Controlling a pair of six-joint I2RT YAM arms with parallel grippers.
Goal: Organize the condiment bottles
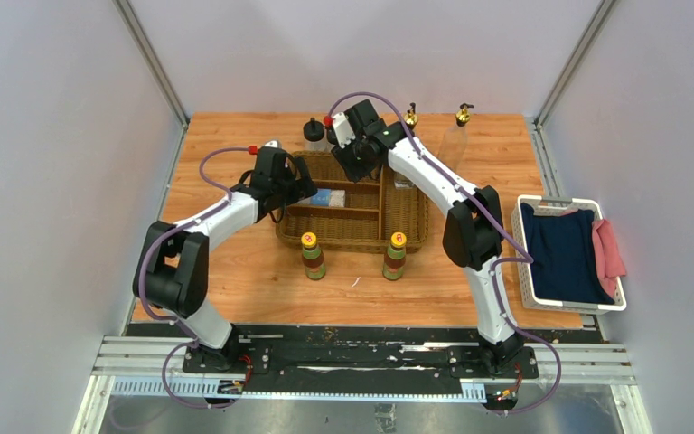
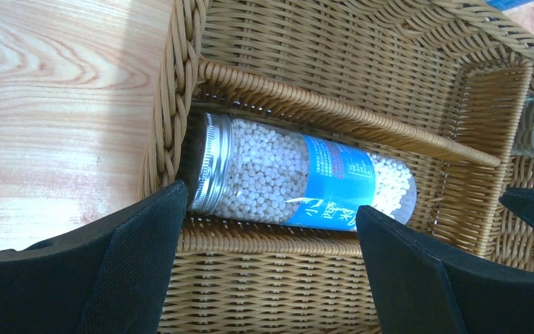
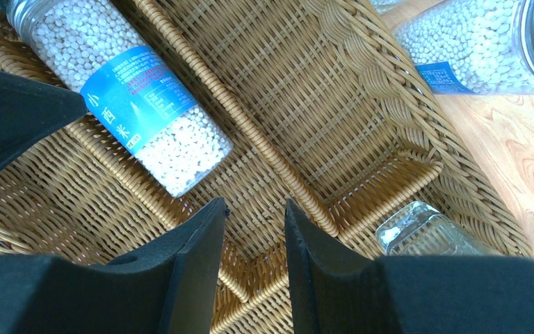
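A jar of white pellets [image 2: 264, 174] with a blue label lies in the wicker basket's [image 1: 343, 237] middle compartment. My left gripper stands open above that jar. My right gripper, fingers slightly parted and empty, hangs over the basket beside the jar's end. A second pellet jar [image 3: 480, 42] is outside the basket's back edge. A clear glass container [image 3: 424, 229] lies in the side compartment. Two yellow-capped bottles [image 1: 314, 264] [image 1: 395, 264] stand in front of the basket.
Behind the basket are a black-topped container [image 1: 314, 136] and gold pump bottles [image 1: 454, 145], partly hidden by my right arm. A white bin [image 1: 560, 289] with cloths is at the right. The table is clear to the left.
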